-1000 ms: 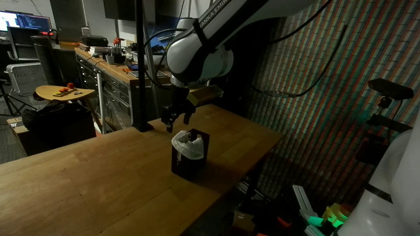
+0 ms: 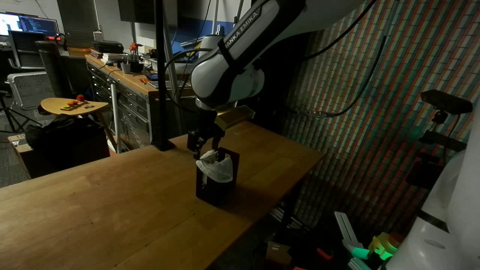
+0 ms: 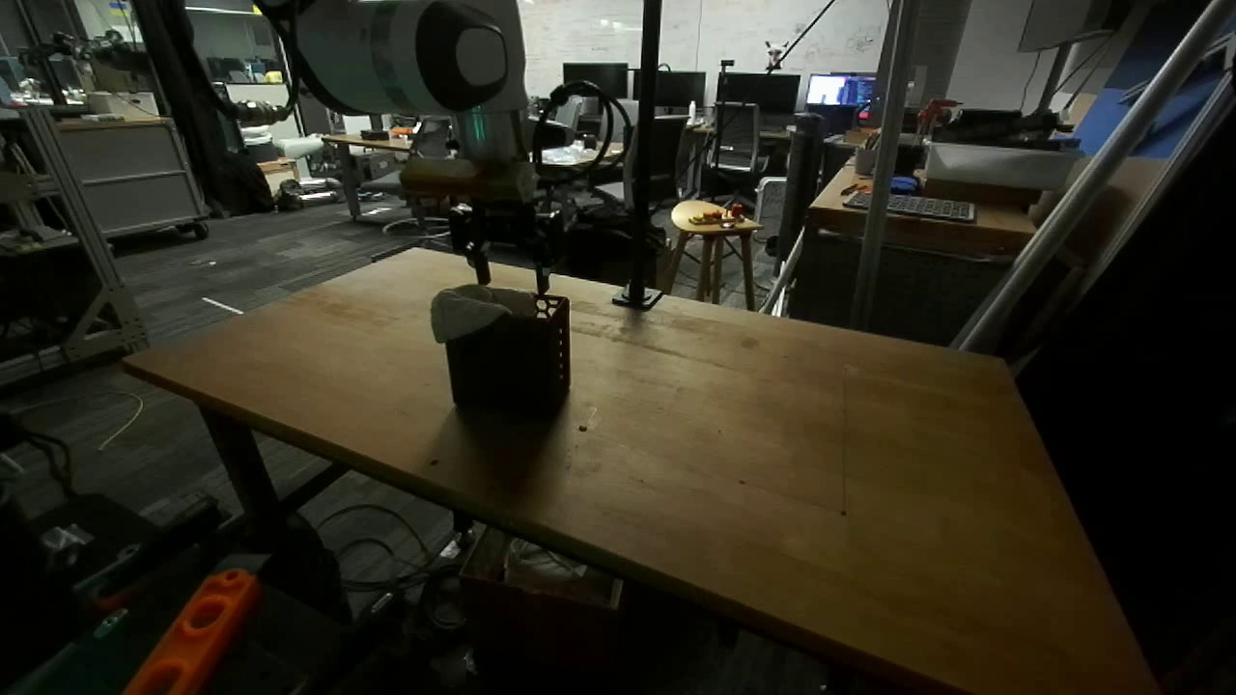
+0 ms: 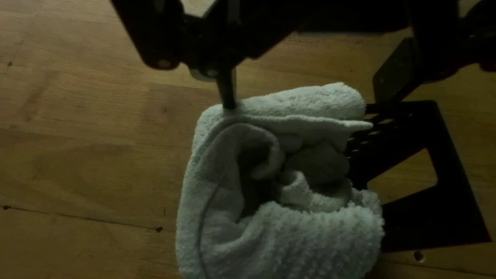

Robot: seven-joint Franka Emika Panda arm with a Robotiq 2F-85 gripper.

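A black box [image 3: 510, 369] with perforated sides stands upright on the wooden table. Stuffed in its top is a white towel [image 4: 297, 237], folded over the rim and hanging partly outside. My gripper [image 3: 512, 284] is open, pointing down at the box's top, its two fingers wide apart. In the wrist view one finger [image 4: 226, 90] overlaps the towel's upper left edge, while the other lies near the box's rim to the right of the towel. Whether either finger touches the cloth cannot be told. From exterior view 1, the towel [image 2: 216, 167] bulges over the box's near side.
The table [image 2: 112, 211] is otherwise bare, with wide free room around the box. A black upright post [image 3: 644, 174] is fixed at the table's far edge, close to the arm. A small stool [image 3: 713, 220] stands beyond the table.
My gripper has come down and slightly to the right in exterior view 1, from above the box to the level of its top. The box and towel look unmoved.
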